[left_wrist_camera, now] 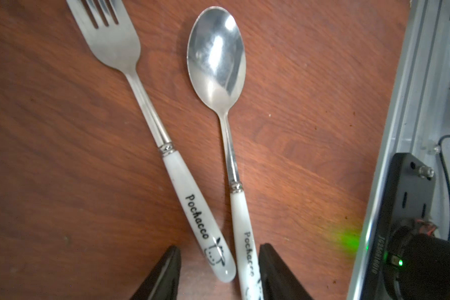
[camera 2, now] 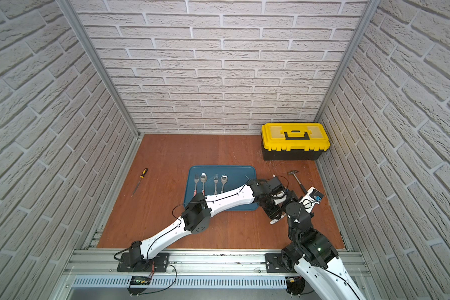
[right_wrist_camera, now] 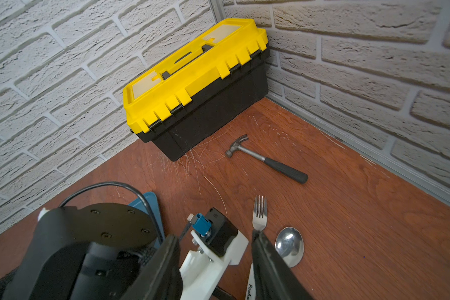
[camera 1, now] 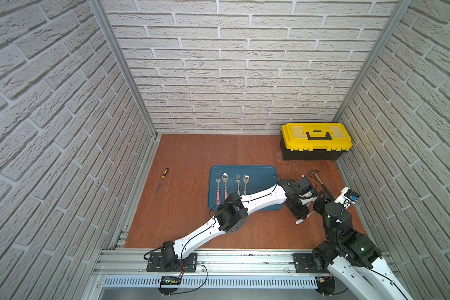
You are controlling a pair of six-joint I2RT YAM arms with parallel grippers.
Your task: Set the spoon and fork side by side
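Observation:
A white-handled fork (left_wrist_camera: 195, 215) and a white-handled spoon (left_wrist_camera: 215, 60) lie on the wood at the right, handle ends close, heads farther apart. My left gripper is low over the handle ends, fingers apart on either side of them, not visibly closed on either. The same fork (right_wrist_camera: 260, 215) and spoon (right_wrist_camera: 288, 245) appear in the right wrist view, partly hidden by fingers. My right gripper hangs open above and short of them, with the left arm beyond its fingers.
A blue tray (camera 1: 260, 175) holds several forks and spoons in the middle. A yellow-lidded toolbox (camera 1: 315, 140) stands back right, with a hammer (right_wrist_camera: 280, 167) before it. A screwdriver (camera 1: 164, 175) lies left. The wood at left and back is clear except for the screwdriver and toolbox.

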